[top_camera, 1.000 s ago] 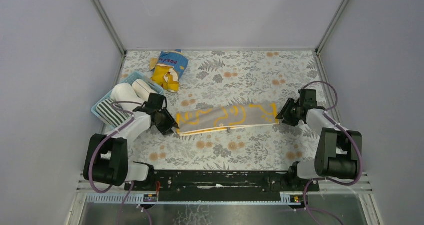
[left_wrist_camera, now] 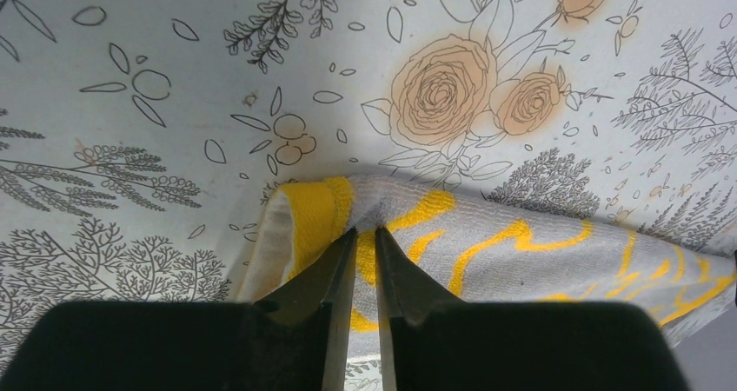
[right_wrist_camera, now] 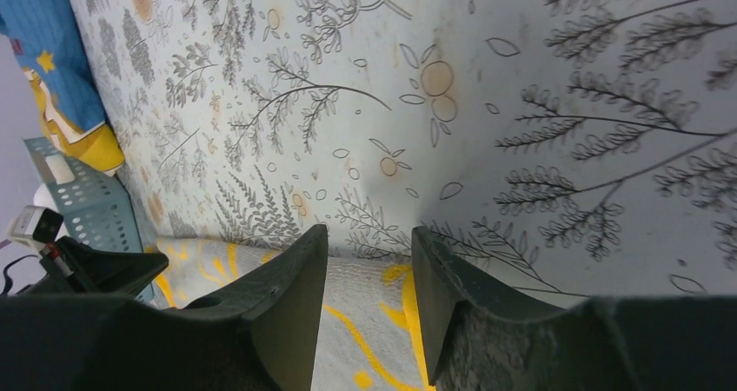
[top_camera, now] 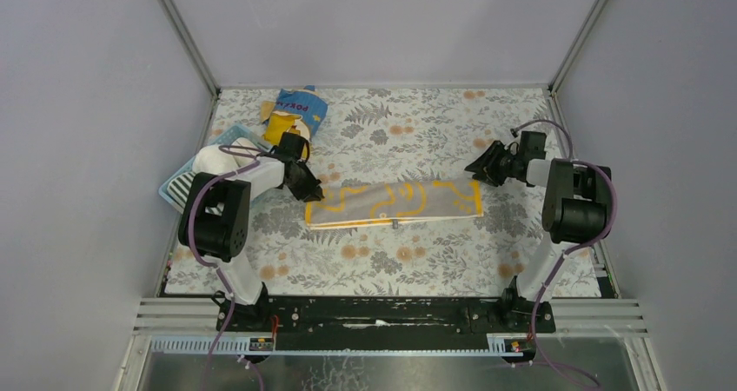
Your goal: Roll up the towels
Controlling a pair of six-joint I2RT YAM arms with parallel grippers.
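A grey towel with yellow patterning (top_camera: 395, 203) lies folded into a long strip across the middle of the table. At its far left corner my left gripper is shut on the cloth, which bunches slightly at the fingertips. My right gripper is at the far right corner, its fingers parted. The towel's yellow corner (right_wrist_camera: 401, 288) shows between and behind those fingers; whether they touch it I cannot tell.
On the left a light blue basket (top_camera: 174, 176) holds rolled white and striped towels (top_camera: 209, 162). Behind it lies a blue and yellow bag (top_camera: 302, 109). Flower-patterned table surface is free behind and in front of the towel.
Both grippers moved away from the robot to the towel's far corners, the left one also rightwards onto the cloth. The towel's left end has shifted very slightly.
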